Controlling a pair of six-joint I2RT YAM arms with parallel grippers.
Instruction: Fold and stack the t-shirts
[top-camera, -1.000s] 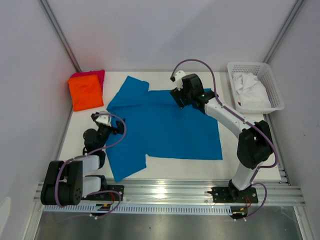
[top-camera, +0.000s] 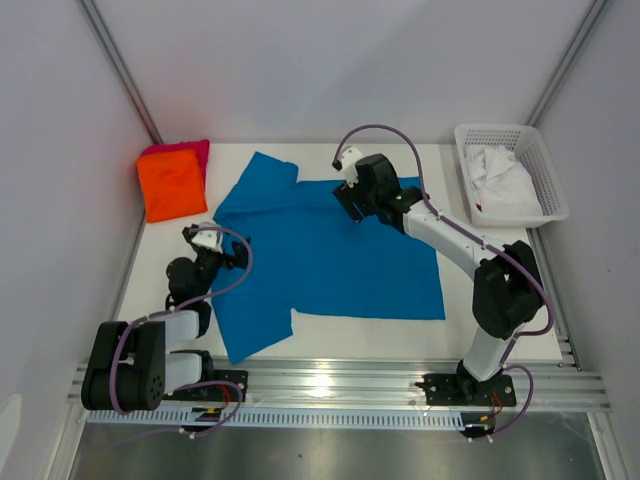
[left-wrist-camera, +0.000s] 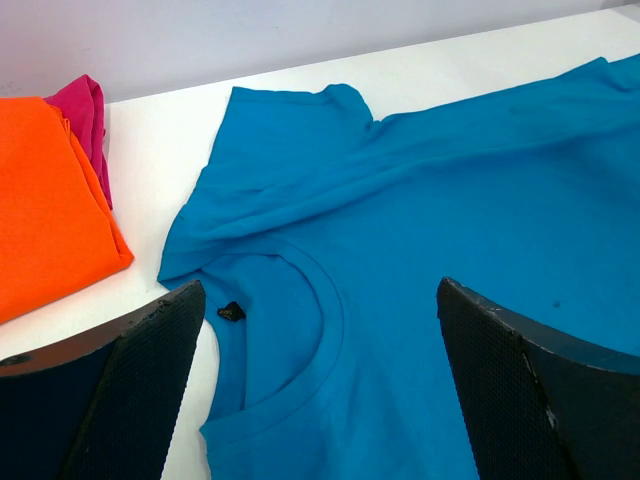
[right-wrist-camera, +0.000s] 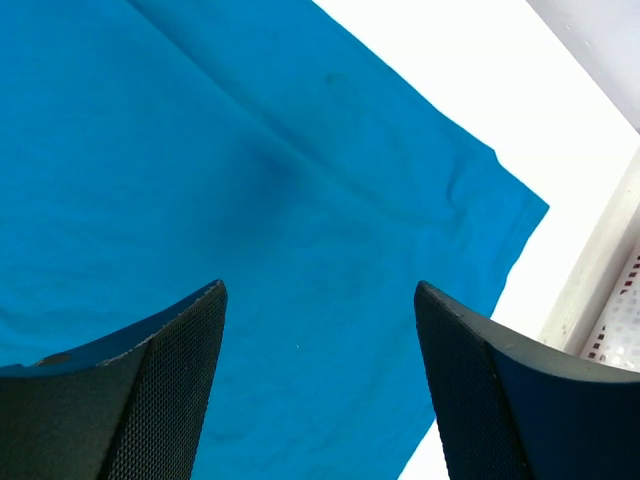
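A blue t-shirt (top-camera: 340, 260) lies spread over the middle of the table, a little rumpled along its left side in the left wrist view (left-wrist-camera: 380, 250). My left gripper (top-camera: 230, 255) hovers over the shirt's left edge, fingers apart with nothing held. My right gripper (top-camera: 350, 195) is open above the upper right part of the shirt, whose corner (right-wrist-camera: 500, 210) shows in the right wrist view. At the back left, an orange folded cloth (top-camera: 170, 185) lies on a magenta one (left-wrist-camera: 85, 110).
A white basket (top-camera: 545, 175) holding white cloth (top-camera: 498, 185) stands at the back right. Bare table (top-camera: 395, 340) shows in strips around the shirt. Walls border the back and sides.
Since a second ago my right gripper has shifted a little to the left over the blue shirt. The left arm and the shirt look unchanged.
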